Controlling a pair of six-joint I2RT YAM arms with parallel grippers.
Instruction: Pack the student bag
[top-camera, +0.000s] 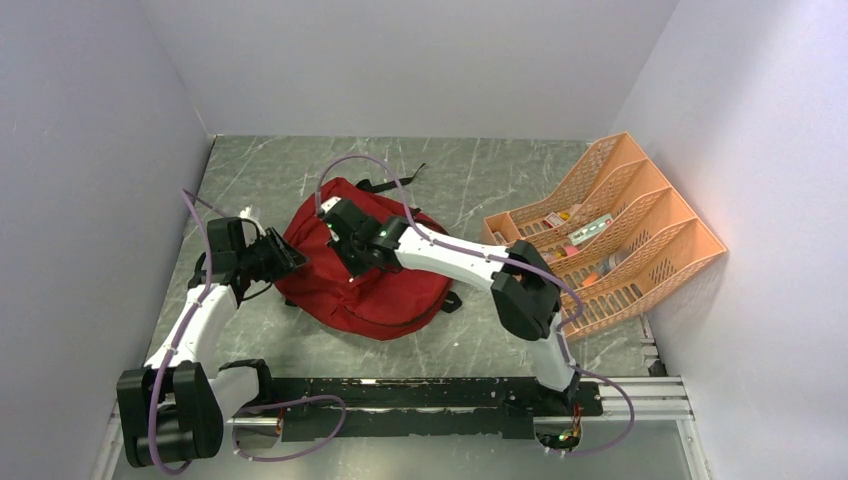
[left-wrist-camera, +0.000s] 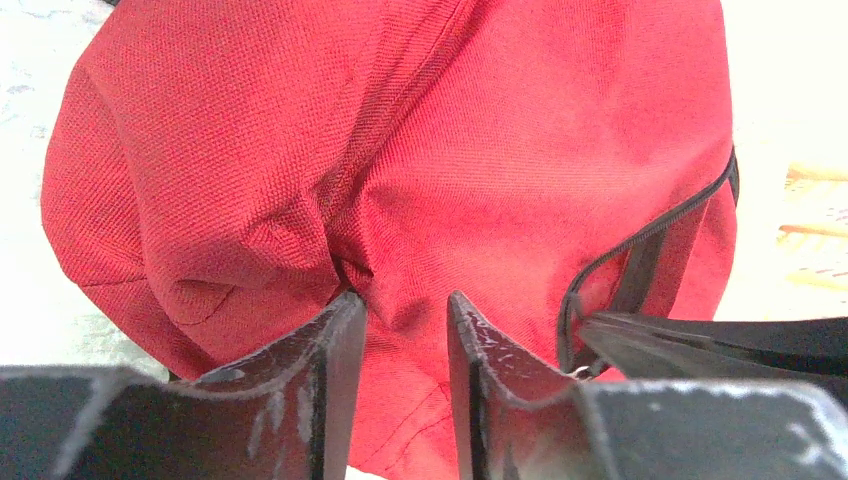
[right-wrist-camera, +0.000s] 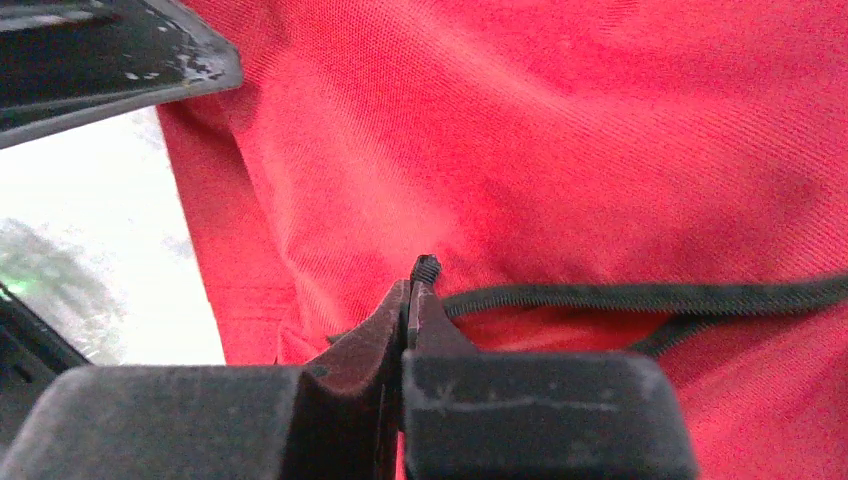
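Observation:
The red bag (top-camera: 400, 300) lies on the table, its cloth folded and bunched. My left gripper (top-camera: 300, 262) is at the bag's left edge; in the left wrist view its fingers (left-wrist-camera: 335, 370) stand apart, with red cloth seen beyond the gap. Over the bag's middle, my right gripper (top-camera: 352, 276) is shut. A small black end of the zipper (right-wrist-camera: 427, 268) pokes up at its meeting fingertips, and the black zipper band (right-wrist-camera: 640, 296) runs off to the right from there. A narrow gap in the cloth shows below that band.
An orange divided rack (top-camera: 690, 245) stands at the right, holding a pale green box (top-camera: 590, 229) and other small items. A black strap (top-camera: 385, 185) lies behind the bag. Bare table shows between bag and rack.

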